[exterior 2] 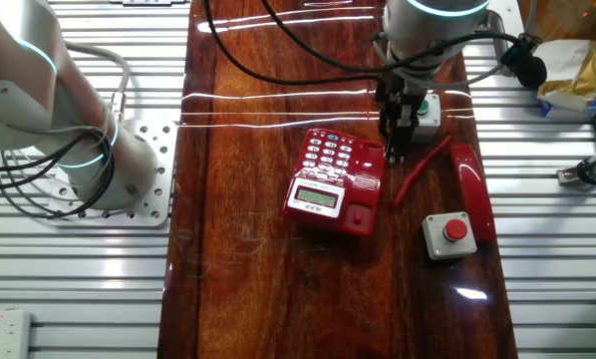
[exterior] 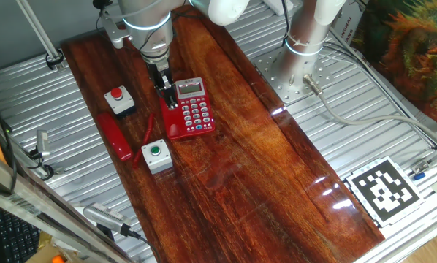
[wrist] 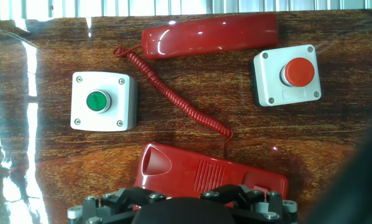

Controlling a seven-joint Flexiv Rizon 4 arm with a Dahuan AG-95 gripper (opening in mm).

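Observation:
A red desk phone (exterior 2: pixel 328 179) with a keypad and small display lies on the wooden table, its empty cradle side facing the handset. The red handset (wrist: pixel 211 35) rests off the phone near the table's edge, joined by a coiled red cord (wrist: pixel 180 99). My gripper (exterior: pixel 168 105) points down above the cradle side of the phone in exterior view 1. The wrist view shows the gripper at the bottom edge, covering part of the phone. A dark body hides the space between its fingers; no object is visibly held.
A white box with a green button (wrist: pixel 99 101) and another with a red button (wrist: pixel 298 73) stand on either side of the cord. Bare wooden tabletop (exterior: pixel 270 197) extends beyond the phone. A black-and-white marker board (exterior: pixel 383 191) lies beside the table.

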